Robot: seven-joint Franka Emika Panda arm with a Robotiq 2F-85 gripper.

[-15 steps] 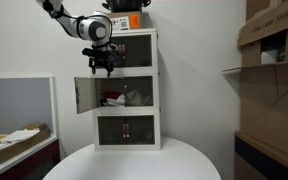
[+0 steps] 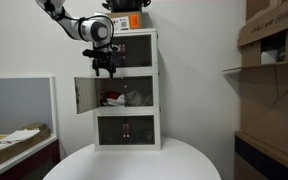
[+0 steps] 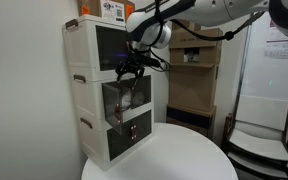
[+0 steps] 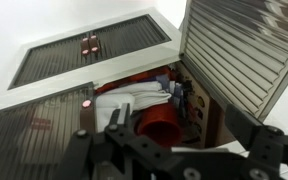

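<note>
A white cabinet (image 2: 157,95) stands on the round white table, with three tiers of dark ribbed doors. Its middle tier has one door (image 2: 86,94) swung wide to the left in exterior view 1, while the other door (image 2: 139,92) is closed. Inside that compartment, the wrist view shows white cloth (image 4: 134,98), a red round container (image 4: 160,124) and dark blue items behind. My gripper (image 2: 104,71) hangs in front of the cabinet near the top of the middle tier. Its fingers point down and stand apart, open, with nothing visible between them.
Boxes (image 2: 127,20) sit on top of the cabinet. Much of the white table (image 2: 134,165) is bare. Cardboard boxes (image 2: 269,100) are stacked at the right, and a side desk (image 2: 19,150) with an open box is at the left.
</note>
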